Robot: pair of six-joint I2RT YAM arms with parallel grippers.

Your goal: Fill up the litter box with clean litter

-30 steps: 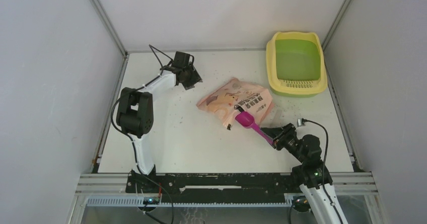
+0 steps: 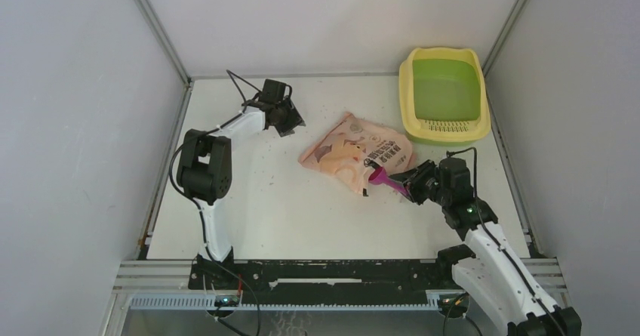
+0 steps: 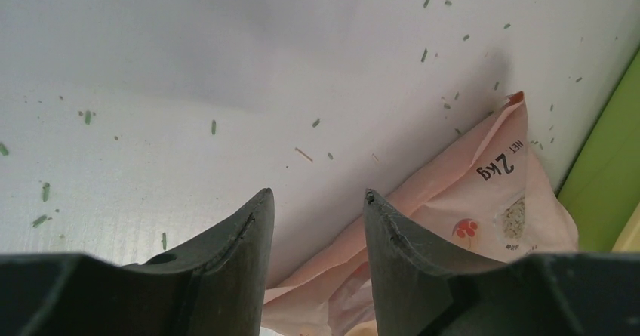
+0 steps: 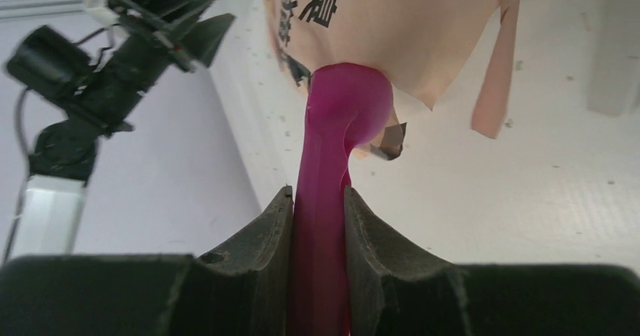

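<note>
A pink litter bag (image 2: 351,147) lies mid-table, its printed side up. The purple scoop (image 2: 381,177) has its cup at the bag's lower right edge. My right gripper is shut on the scoop's handle, and the cup lies against the bag in the right wrist view. My left gripper hangs over the table left of the bag, fingers apart with nothing between them. The yellow-and-green litter box (image 2: 445,94) stands empty at the back right, behind the bag.
Scattered bits of litter lie on the white table (image 2: 317,223). The front and left of the tabletop are mostly clear. Grey walls enclose the back and both sides.
The right arm has moved up and right in the top view, the scoop going with it. The bag has shifted slightly right. The left arm has barely moved.
</note>
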